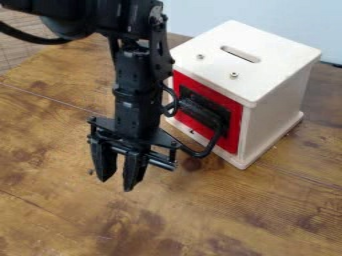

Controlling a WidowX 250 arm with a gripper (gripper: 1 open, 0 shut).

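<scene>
The black robot gripper (118,168) points down over the wooden floor at centre left, its two fingers apart with nothing between them. To its right stands a white wooden box (251,64) with a slot on top and a red front (235,136) holding a black panel with a looped black handle. The arm partly hides the left side of that front, and the handle passes behind or beside the wrist.
Bare wooden surface (267,210) fills the front and right of the view. A white wall stands behind the box, and a tiled strip shows at the top left.
</scene>
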